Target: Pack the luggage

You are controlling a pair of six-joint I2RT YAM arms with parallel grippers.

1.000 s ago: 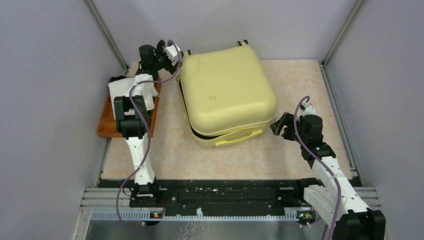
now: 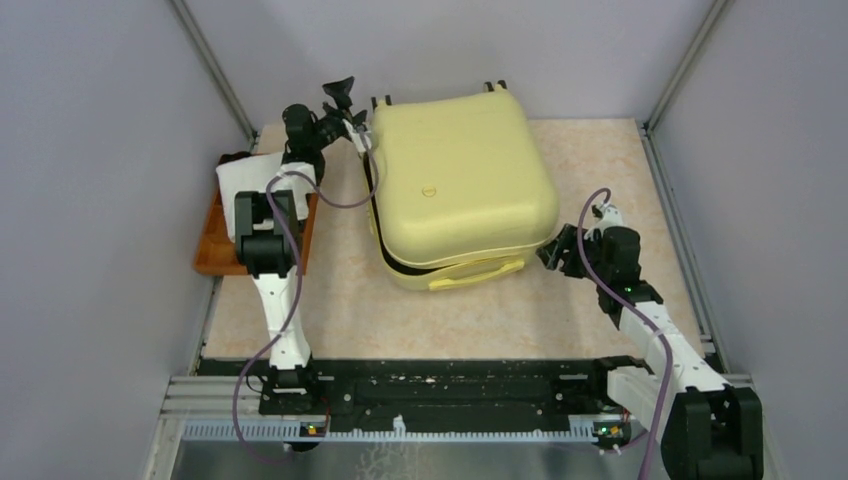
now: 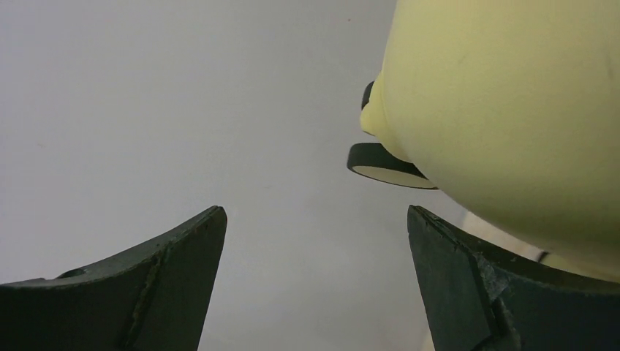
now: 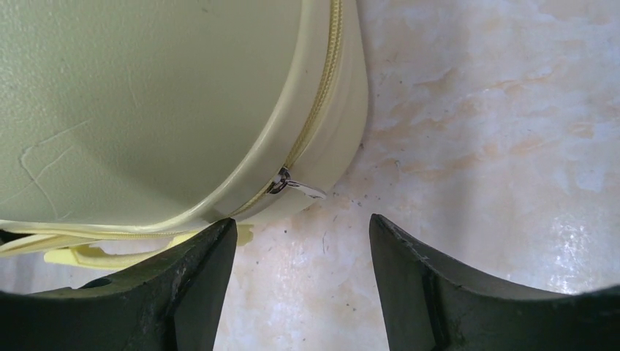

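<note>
A yellow suitcase [image 2: 460, 175] lies with its lid down in the middle of the table, a dark gap showing along its left and front-left side. Its zipper pull [image 4: 305, 190] sticks out at the right front corner in the right wrist view, close ahead of my right gripper. That gripper's fingers are apart with nothing between them. At the suitcase's back left corner is my left gripper [image 2: 350, 105], open and empty. The left wrist view shows the suitcase [image 3: 519, 110] and two dark wheels [image 3: 384, 164] beyond the fingers.
An orange-brown tray [image 2: 213, 250] with a white cloth [image 2: 240, 178] in it stands at the left, partly under my left arm. A yellow handle [image 2: 478, 275] juts from the suitcase front. Bare table lies in front and to the right.
My left gripper has turned at the back left corner of the suitcase. The suitcase has shifted slightly to the right at the back. The right gripper has moved only a little.
</note>
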